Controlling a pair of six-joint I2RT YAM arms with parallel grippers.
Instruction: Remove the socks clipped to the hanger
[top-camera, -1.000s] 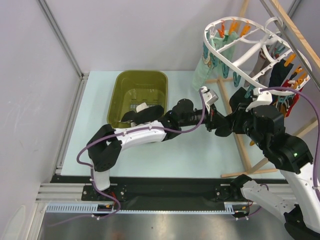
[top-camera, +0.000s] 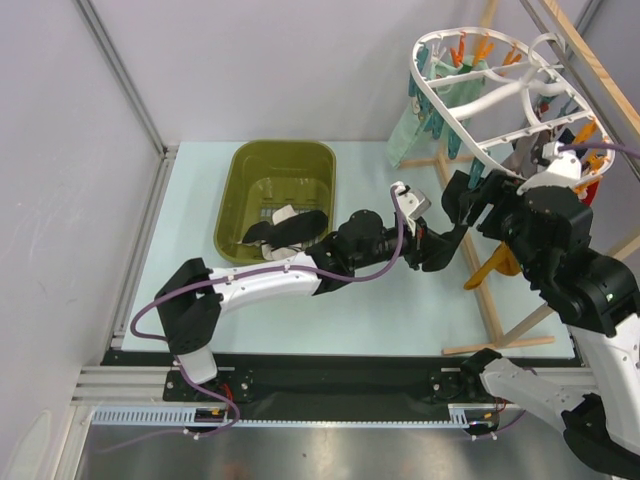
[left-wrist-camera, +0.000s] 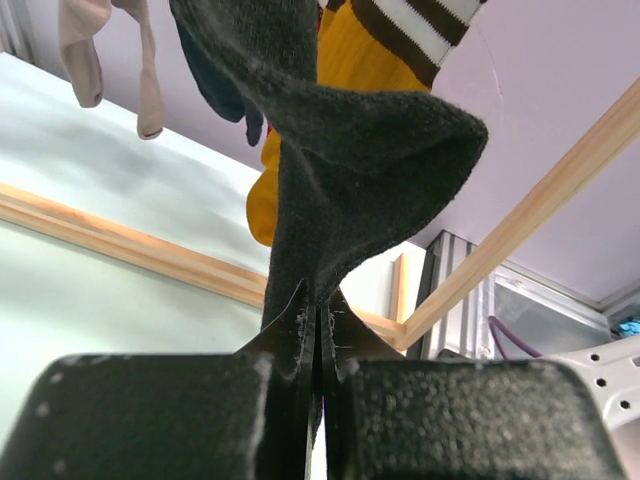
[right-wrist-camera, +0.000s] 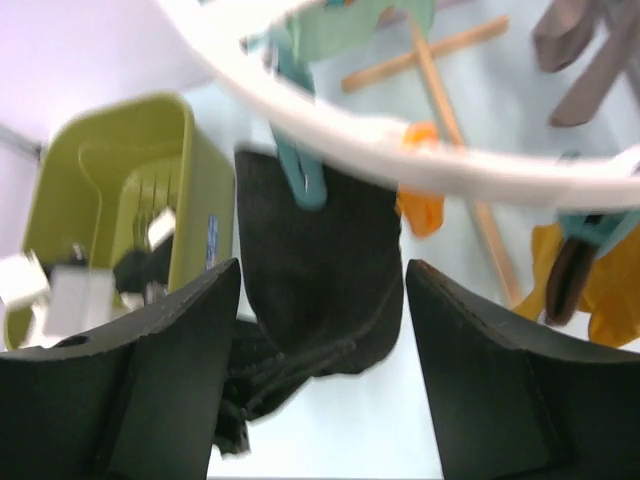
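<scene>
A dark grey sock (left-wrist-camera: 370, 170) hangs in front of my left gripper, which is shut on its lower part. In the top view the sock (top-camera: 455, 200) spans the space between the left gripper (top-camera: 424, 240) and the hanger's edge. My right gripper stands part open at the white round hanger (right-wrist-camera: 350, 135), its fingers apart. A teal clip (right-wrist-camera: 303, 170) overlaps the sock's (right-wrist-camera: 320, 250) upper edge; whether it still pinches the cloth cannot be told. The right gripper (top-camera: 480, 200) sits just below the hanger rim (top-camera: 440, 105) in the top view.
An olive bin (top-camera: 228, 190) with dark and light socks stands left of the hanger. Other socks hang nearby, among them a striped yellow one (left-wrist-camera: 350, 50) and a beige one (left-wrist-camera: 80, 50). Wooden stand bars (top-camera: 487, 300) run close to both arms.
The right gripper has opened and shifted slightly up and right. The hanger has turned and swung a little, bringing a yellow sock into view below. The left arm has drawn slightly left.
</scene>
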